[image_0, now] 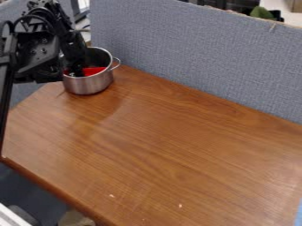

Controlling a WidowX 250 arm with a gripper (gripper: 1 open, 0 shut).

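Observation:
A steel pot (90, 83) with side handles stands at the far left corner of the wooden table. Something red (91, 71) sits inside it. My black gripper (78, 69) reaches down into the pot at the red thing. Its fingertips are hidden by the pot and arm, so what is between them cannot be seen clearly.
The wooden table (177, 150) is bare across its middle and right. Grey padded panels (195, 57) run along the back and left. The table's near left edge drops to the floor.

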